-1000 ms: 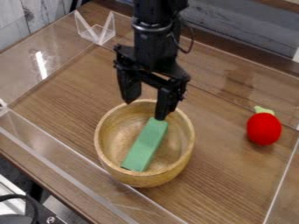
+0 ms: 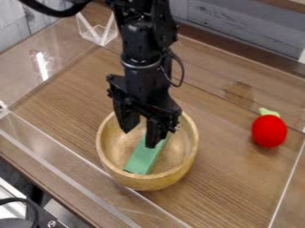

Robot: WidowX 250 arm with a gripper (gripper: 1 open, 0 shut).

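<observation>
My black gripper [image 2: 137, 120] hangs low over the near half of the table, its fingers pointing down into a wooden bowl [image 2: 169, 174]. A green block [image 2: 142, 163] lies in the bowl, its upper end partly hidden behind the gripper's lower parts. Whether the fingers are open or shut, or touch the block, I cannot tell.
A red tomato-like object [image 2: 269, 132] with a pale green top lies on the wooden table [image 2: 220, 89] to the right of the bowl. The table's left is mostly clear, but a clear plastic-like object stands at the back left, with a pale wall beyond it and an edge at the left.
The gripper has come down and toward the camera, lower into the bowl, and now covers more of the green block's upper end. The bowl and red object have stayed in place.
</observation>
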